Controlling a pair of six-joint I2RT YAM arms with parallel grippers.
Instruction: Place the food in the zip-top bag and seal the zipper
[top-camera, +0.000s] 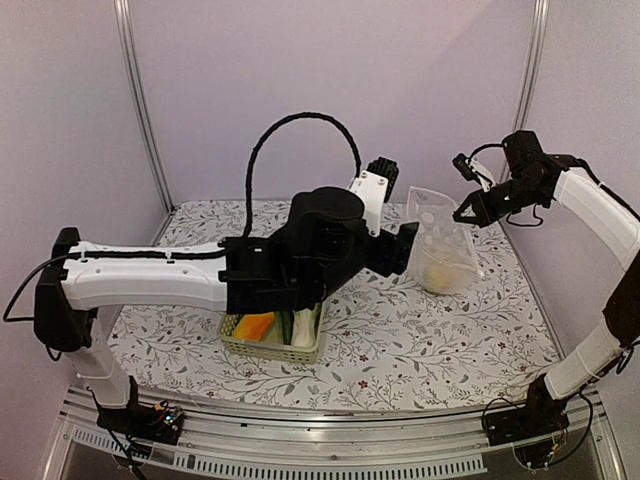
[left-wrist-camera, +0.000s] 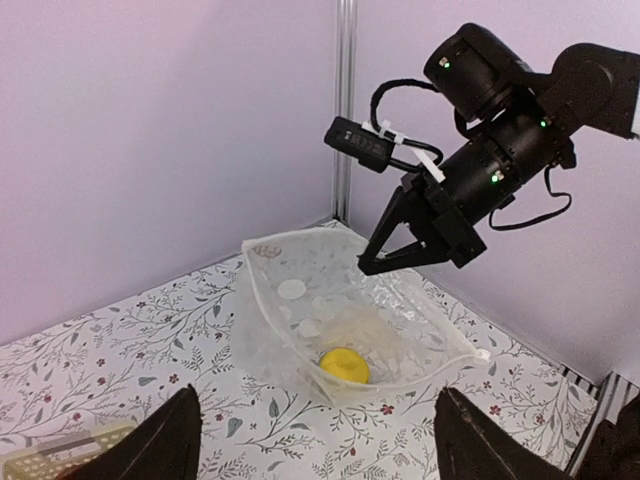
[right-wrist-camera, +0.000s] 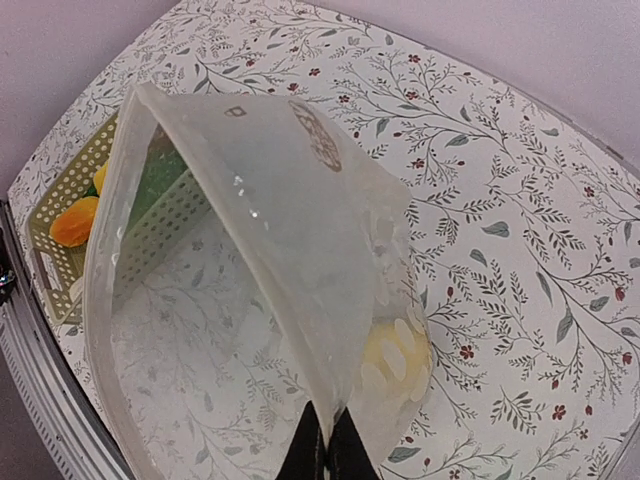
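The zip top bag (top-camera: 440, 240) stands on the table at the right, its mouth spread open, with a yellow food item (left-wrist-camera: 345, 365) lying inside. My right gripper (top-camera: 462, 215) is shut on the bag's rim, which runs into its fingertips in the right wrist view. My left gripper stands open and empty, held above the table left of the bag. The basket (top-camera: 275, 350) at the middle left holds an orange item (top-camera: 254, 326), a cucumber and a pale leafy vegetable (top-camera: 300, 330), partly hidden by the left arm.
The patterned table (top-camera: 420, 360) is clear in front of the bag and at the back left. Pale walls (top-camera: 230, 100) bound it at the back and both sides.
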